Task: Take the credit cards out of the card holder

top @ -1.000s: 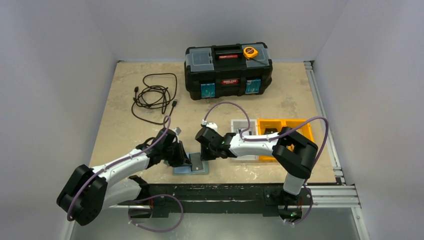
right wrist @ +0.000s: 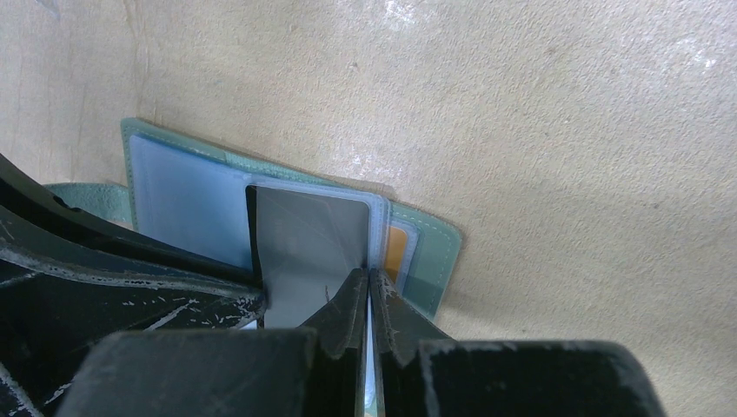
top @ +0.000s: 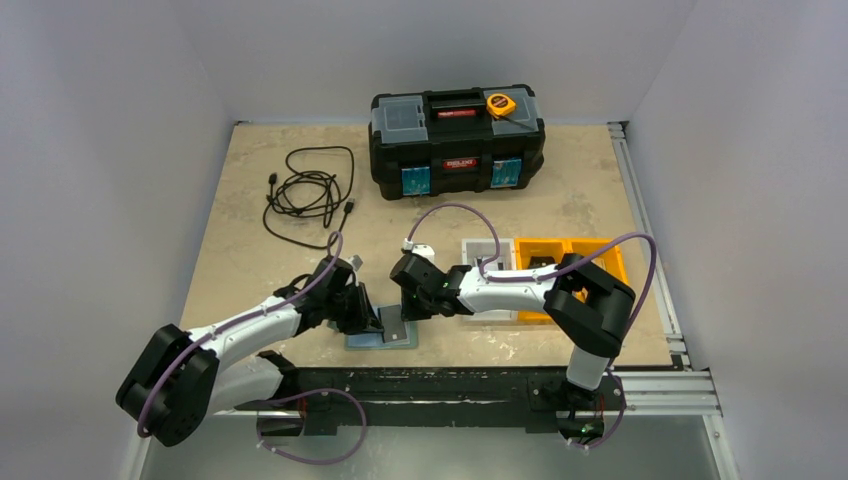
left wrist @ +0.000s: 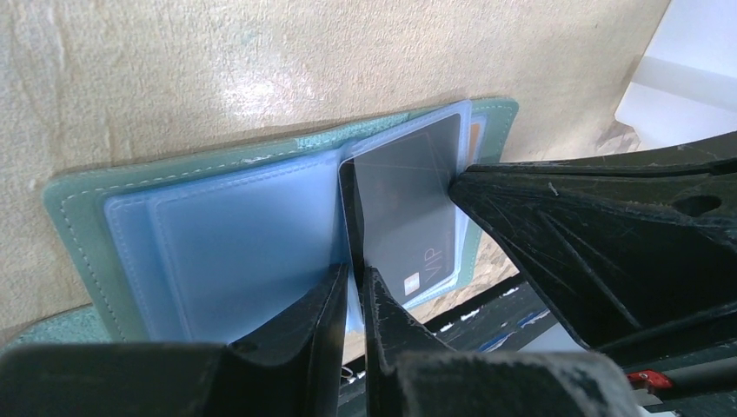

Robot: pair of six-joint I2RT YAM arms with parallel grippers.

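The card holder (left wrist: pixel 248 252) lies open on the table, with a teal border and light-blue clear sleeves. A dark grey card (left wrist: pixel 408 204) marked VIP lies in the right-hand sleeve, its black left edge exposed at the sleeve opening. My left gripper is shut at that edge; whether the card's edge is pinched between its tips I cannot tell. At the opposite side, my right gripper is shut with its tips against the sleeve's outer margin (right wrist: pixel 378 230). Whether plastic is caught between them is unclear. Beneath that sleeve, an orange card (right wrist: pixel 395 251) shows as a narrow strip.
A black toolbox (top: pixel 457 150) with a yellow tape measure (top: pixel 501 104) stands at the back. A coiled black cable (top: pixel 310 195) lies at left. White and orange bins (top: pixel 541 247) sit behind my right arm. Table between holder and toolbox is clear.
Almost nothing differs. My left arm has shifted very slightly; the right arm and the card holder look still.
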